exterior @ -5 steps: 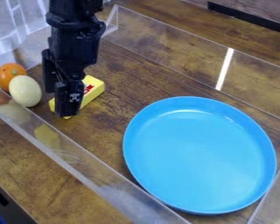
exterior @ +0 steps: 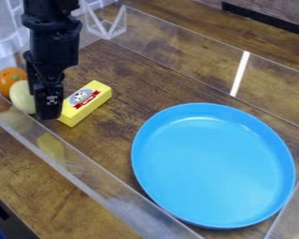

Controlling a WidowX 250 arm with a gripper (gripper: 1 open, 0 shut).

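Note:
My black gripper [exterior: 42, 101] hangs low at the left, over a pale egg-shaped object [exterior: 21, 95] that is partly hidden behind its fingers. An orange [exterior: 10, 78] sits just behind the pale object. Right of the gripper, close by, lies a yellow box [exterior: 86, 103] with a red and white label. The fingers are dark and small here; the gripper appears open.
A large blue plate [exterior: 212, 164] fills the right of the wooden surface. Clear plastic walls run along the left, front and back right. The middle behind the plate is bare wood.
My gripper has moved left, away from over the yellow box to the pale egg-shaped object, now partly covering it and uncovering more of the box.

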